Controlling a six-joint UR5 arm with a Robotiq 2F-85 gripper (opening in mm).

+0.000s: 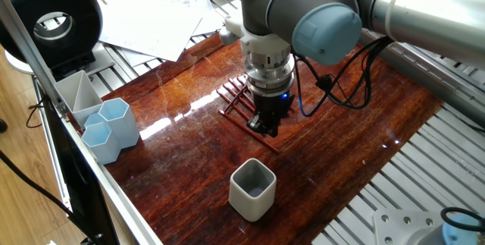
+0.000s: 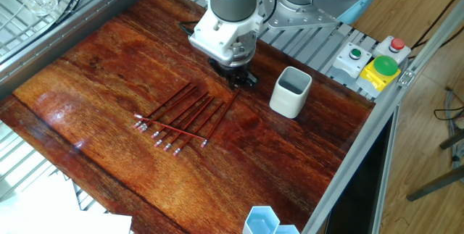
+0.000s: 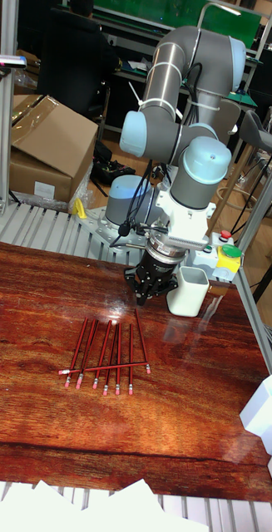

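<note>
Several dark red pencils lie loosely side by side on the wooden table, white-and-pink ends towards the paper side. One crosswise pencil (image 2: 171,127) rests over the others, and an outer pencil (image 2: 221,117) lies nearest the cup. A white, square, rounded cup (image 1: 252,190) stands upright with its mouth up; no pencil shows inside it. My black gripper (image 1: 264,130) points down, low above the table between the pencils and the cup (image 2: 291,91). In exterior view 3 the gripper (image 3: 143,300) is close to the far end of the outer pencil. Its dark fingers blend together, so whether the gripper is open or shut is unclear.
Pale blue hexagonal holders (image 1: 112,130) stand at the table's side, beside a white angular holder (image 1: 78,95). Paper sheets (image 1: 155,25) lie past one edge. An emergency-stop box (image 2: 383,69) sits near the robot base. Much of the wooden table (image 2: 130,169) is bare.
</note>
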